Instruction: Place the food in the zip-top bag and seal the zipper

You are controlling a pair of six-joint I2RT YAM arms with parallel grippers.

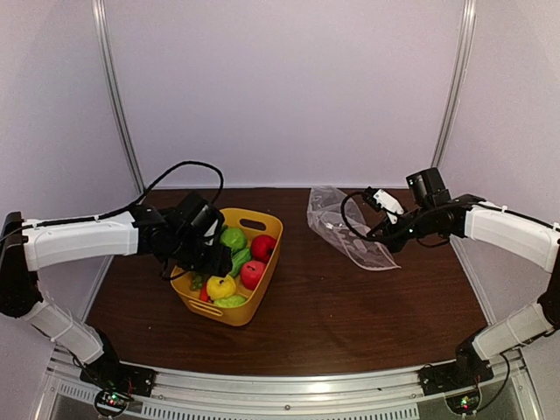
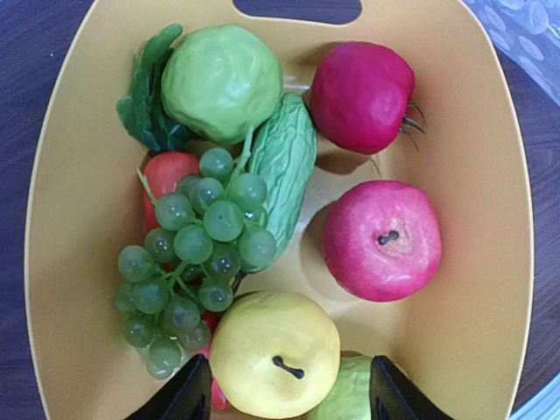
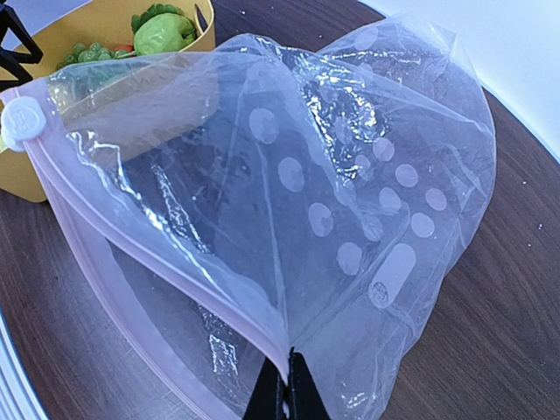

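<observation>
In the top view my left gripper (image 1: 213,265) is over the left part of the yellow basket (image 1: 234,317). In the left wrist view its fingers (image 2: 191,390) stand apart, open and empty, with the yellow apple (image 2: 262,350) below and between them. Green grapes (image 2: 188,245), a red apple (image 2: 382,241), a tomato (image 2: 361,96) and a green cabbage (image 2: 221,83) also lie in the basket. My right gripper is shut on the rim of the clear zip top bag (image 3: 350,201). The bag's mouth gapes, its white slider (image 3: 23,118) at the far end.
A ridged green vegetable (image 2: 284,166) lies between the grapes and red apple. Partly hidden beside the yellow apple is a pale green item (image 2: 348,389). The brown table (image 1: 350,324) is clear between basket and bag and along the front.
</observation>
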